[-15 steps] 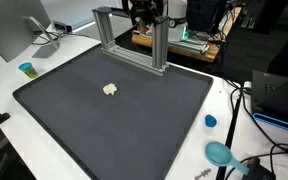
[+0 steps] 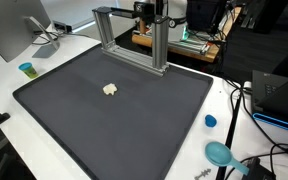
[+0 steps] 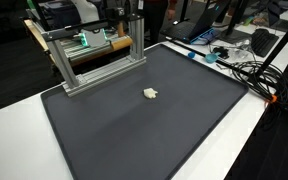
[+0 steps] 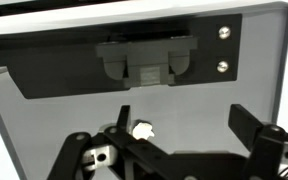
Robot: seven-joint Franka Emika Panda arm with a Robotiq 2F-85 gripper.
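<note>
A small cream-white piece [image 2: 110,89] lies on the dark grey board, away from the board's edges. It shows again in exterior view 2 as a pale piece [image 3: 150,93] and in the wrist view as a white piece [image 4: 142,130], low in the picture. My gripper is open in the wrist view, its two dark fingers wide apart and nothing held between them. Ahead of them, a black bar [image 4: 74,70] with a dark bracket [image 4: 147,60] crosses the picture. The exterior views do not show my fingertips clearly.
A metal frame [image 3: 94,75] stands on one edge of the board [image 3: 174,130]. On the white table are a green-blue cup [image 2: 28,70], a blue object [image 2: 210,121] and a turquoise round item [image 2: 220,153]. Cables lie in a tangle [image 3: 254,73]. Most of the board is clear.
At the top of exterior view 1, dark parts by the metal frame have shifted slightly upward. The white piece and the table items have stayed put.
</note>
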